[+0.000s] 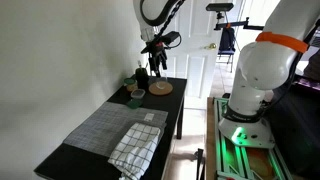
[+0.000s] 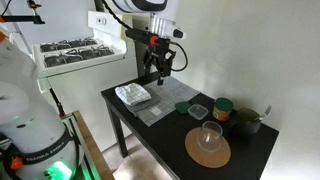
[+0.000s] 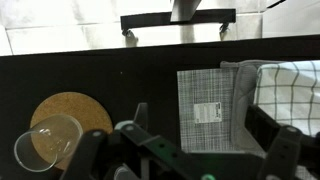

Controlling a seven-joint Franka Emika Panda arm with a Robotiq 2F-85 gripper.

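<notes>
My gripper is open above the black table, nothing between its fingers. It hangs over a grey mat (image 3: 190, 88) in the wrist view. A clear glass (image 3: 48, 143) on a round cork mat (image 3: 80, 107) is off to the left there. To the right lies a checked white towel (image 3: 292, 85). Exterior view 2 has the gripper (image 2: 160, 78) well above the tabletop, with the towel (image 2: 133, 94) at the left end and the glass (image 2: 209, 135) on its cork mat (image 2: 206, 153) toward the right.
A green lid (image 2: 182, 107), a clear container (image 2: 199, 111), a green tin (image 2: 224, 106) and a dark pot (image 2: 245, 124) holding utensils sit along the back. Beyond the table's left end is a white stove (image 2: 75, 70). The front middle of the tabletop is bare.
</notes>
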